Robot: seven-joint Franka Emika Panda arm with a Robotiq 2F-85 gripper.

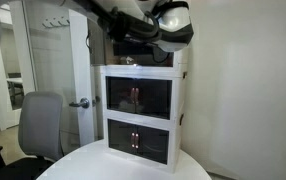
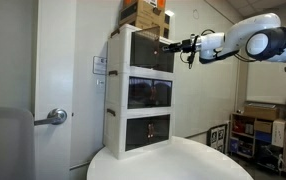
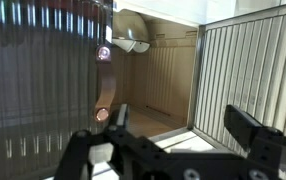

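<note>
A white cabinet (image 2: 117, 95) of three stacked tiers with dark doors stands on a round white table (image 2: 178, 165). My gripper is open at the top tier, nothing between its fingers. In the wrist view, a ribbed see-through door (image 3: 33, 90) with a brown handle (image 3: 105, 78) fills the left side. Another ribbed panel (image 3: 258, 70) lies at the right. Between them shows the compartment's brownish interior (image 3: 173, 75), with a rounded pale dish-like object (image 3: 130, 27) at its upper left. In exterior view 1 the arm (image 1: 148, 22) hides much of the top tier.
Brown boxes (image 2: 143, 16) sit on top of the cabinet. A grey office chair (image 1: 40, 128) stands left of the table, and a door with a lever handle (image 1: 80, 103) is behind it. The tabletop in front of the cabinet looks clear.
</note>
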